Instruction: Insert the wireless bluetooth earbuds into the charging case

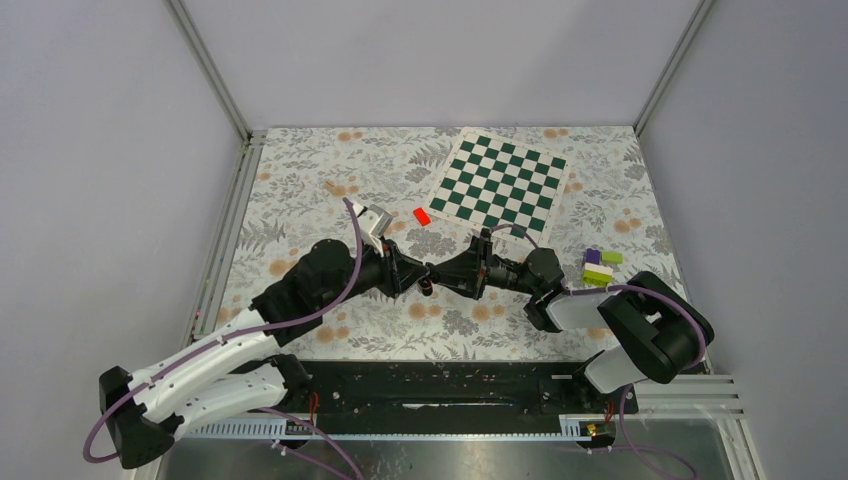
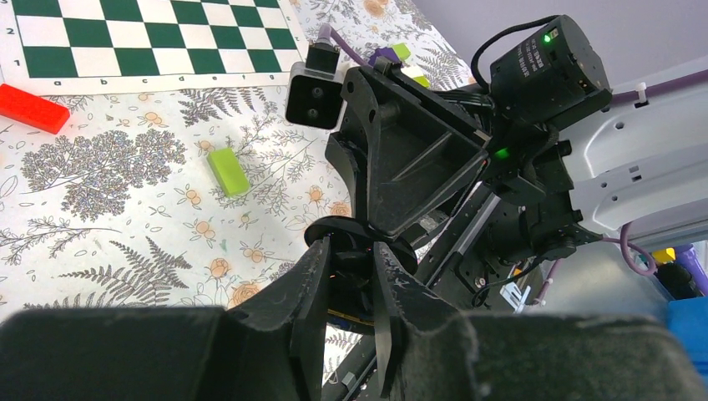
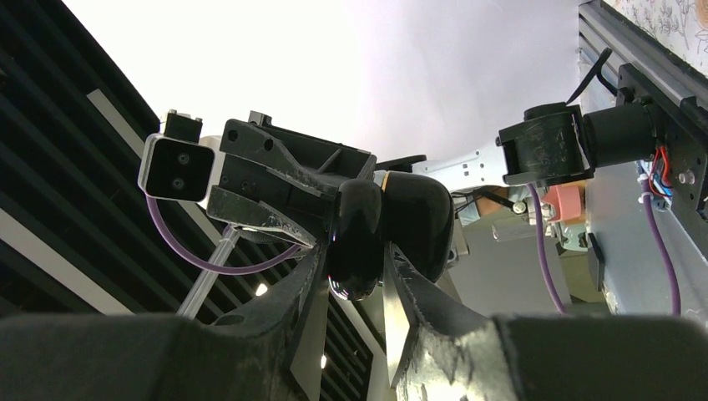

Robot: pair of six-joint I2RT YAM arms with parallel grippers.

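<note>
The open black charging case (image 1: pixel 426 287) hangs between the two grippers, above the table. My right gripper is shut on one glossy half of the case; the other half (image 3: pixel 422 221) stands beside it, toward the left arm. In the left wrist view the case's round rim (image 2: pixel 321 228) and lower part show behind my left fingertips. My left gripper is shut on a small dark piece that looks like an earbud (image 2: pixel 351 263), right at the case's opening. Black against black hides how far it sits inside. No second earbud can be made out.
On the flowered table lie a red block (image 1: pixel 422 216), a green block (image 2: pixel 228 171) and a checkered board (image 1: pixel 498 183). Several coloured blocks (image 1: pixel 598 272) are grouped at the right. Free table surface lies left of the arms.
</note>
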